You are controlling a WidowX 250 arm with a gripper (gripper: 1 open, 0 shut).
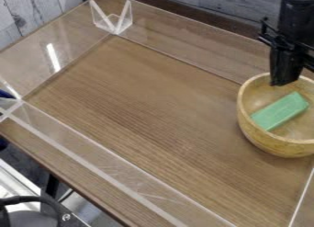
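Note:
The black gripper [280, 76] is at the upper right, just above the rim of a round tan bowl [258, 130]. It looks shut, with nothing visible between its fingers. A green rectangular block [280, 112] lies inside the bowl, below the gripper.
The wooden table [141, 111] is mostly clear, with transparent plastic strips along its edges and a clear bracket [112, 21] at the back left. A black round device [28, 215] sits at the lower left corner.

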